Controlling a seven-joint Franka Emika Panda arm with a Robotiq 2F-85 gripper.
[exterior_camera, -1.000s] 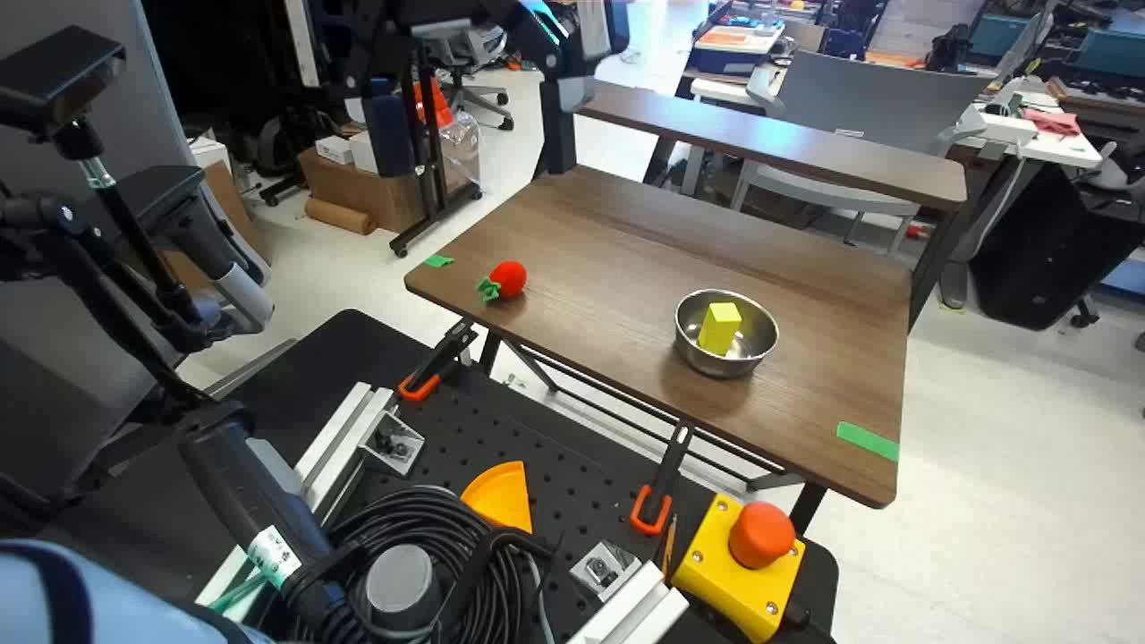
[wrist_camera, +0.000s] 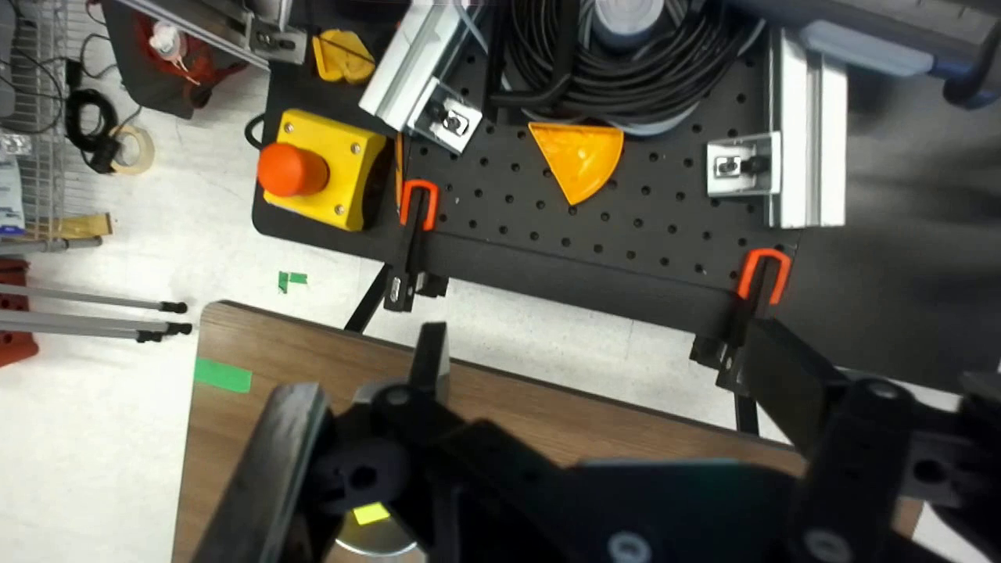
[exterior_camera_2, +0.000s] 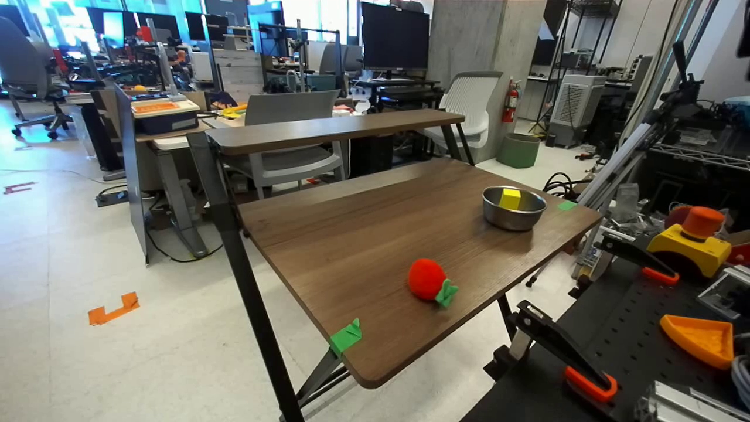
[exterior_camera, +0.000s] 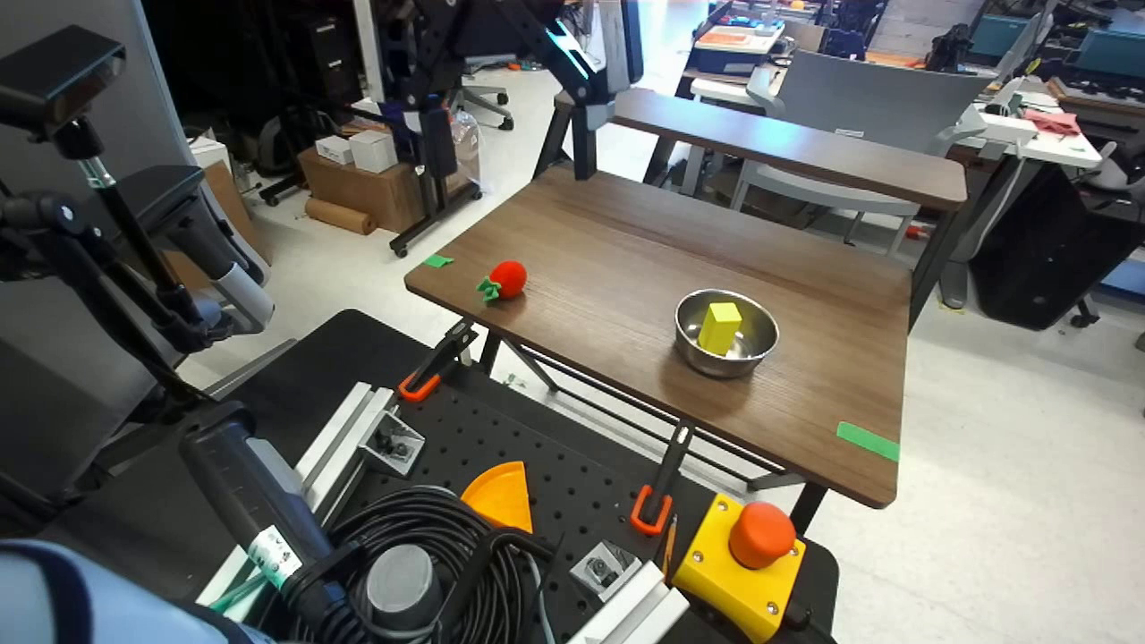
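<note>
My gripper (exterior_camera: 510,156) hangs high at the top of exterior view 1, above the table's far-left side, with its fingers wide apart and nothing between them. Well below it, near the table's front left, lies a red plush fruit (exterior_camera: 507,279) with green leaves, a strawberry or tomato by its look. A metal bowl (exterior_camera: 727,363) stands to the right, and inside it rests a yellow block (exterior_camera: 719,327). Exterior view 2 shows the red fruit (exterior_camera_2: 426,279) and the bowl (exterior_camera_2: 513,218), but no gripper. In the wrist view my fingers hide most of the bowl (wrist_camera: 377,543).
The brown table (exterior_camera: 612,258) has open room in its middle; a raised shelf (exterior_camera: 773,145) runs along its back. In front is a black pegboard surface holding a yellow box with a red button (exterior_camera: 762,533), coiled cables and clamps.
My gripper has shifted right and slightly down in exterior view 1, still open. The red fruit, bowl and yellow block are where they were.
</note>
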